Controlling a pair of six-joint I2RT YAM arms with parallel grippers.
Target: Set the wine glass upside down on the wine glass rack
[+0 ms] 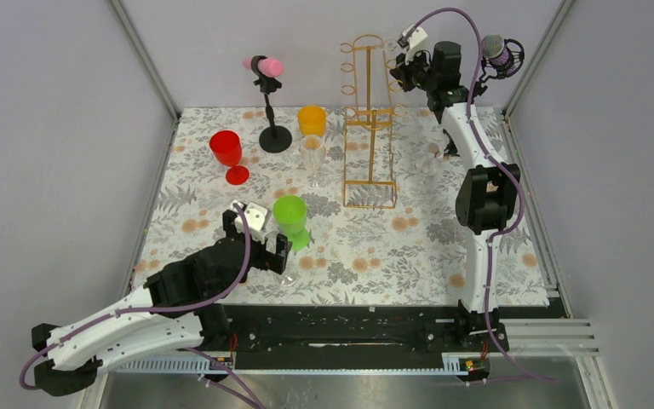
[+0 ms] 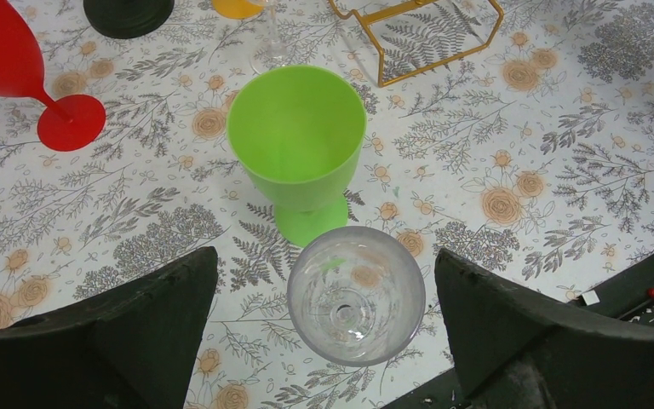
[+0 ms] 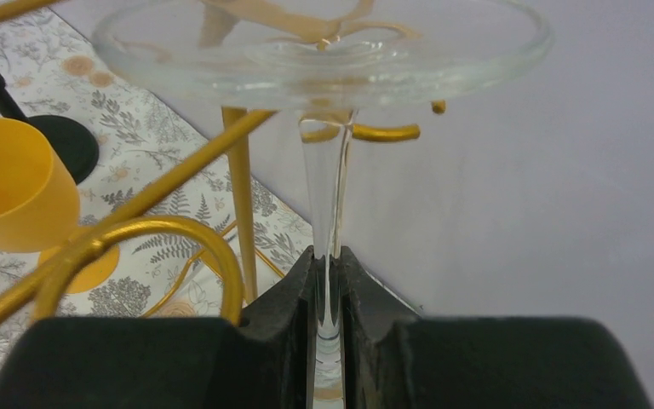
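Observation:
My right gripper is shut on the stem of a clear wine glass (image 3: pixel 325 183). The glass is upside down: its round foot fills the top of the right wrist view, and the bowl is mostly hidden below the fingers. It is held by the upper right side of the gold rack (image 1: pixel 369 128). A gold hook end shows at the stem, close under the foot; whether they touch I cannot tell. My left gripper is open over the near left of the table, with an upright clear glass (image 2: pixel 356 298) below, between its fingers in view, not gripped.
A green goblet (image 2: pixel 298 136) stands just beyond that clear glass. Red (image 1: pixel 226 149) and yellow (image 1: pixel 312 120) goblets and a clear flute (image 1: pixel 313 158) stand left of the rack, near a black stand (image 1: pixel 275 139). The table's front right is clear.

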